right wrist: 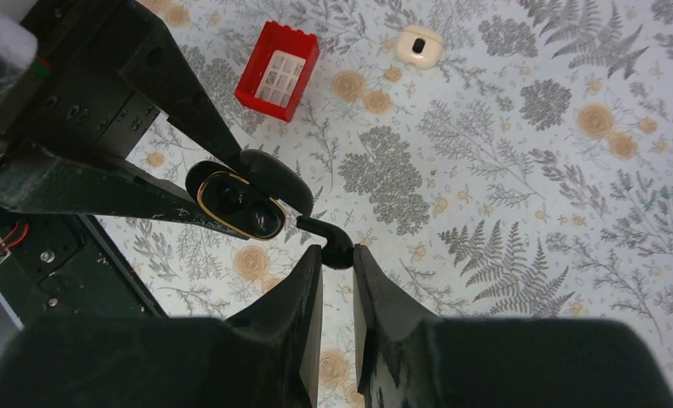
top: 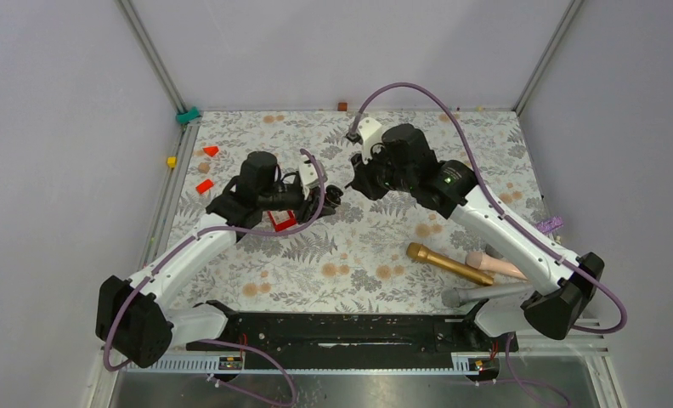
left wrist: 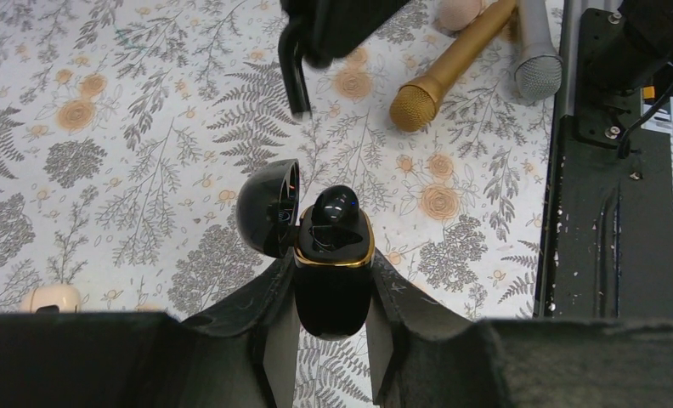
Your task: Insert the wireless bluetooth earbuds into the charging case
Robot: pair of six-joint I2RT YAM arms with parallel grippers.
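My left gripper is shut on the black charging case (left wrist: 333,302), held upright over the table with its lid (left wrist: 261,208) open and a dark rounded shape, apparently an earbud, in one side. My right gripper is shut on a black earbud (right wrist: 336,246), whose stem points toward the case. In the right wrist view this earbud is just beside the open case (right wrist: 235,204), apart from its cavity. In the top view the two grippers (top: 320,204) face each other near the middle of the table.
A red basket (right wrist: 301,76) and a cream case (right wrist: 418,47) lie below the grippers' left side. Gold (top: 443,263), pink and silver microphones lie at the front right. Small red pieces (top: 204,186) sit at the left. The centre front is clear.
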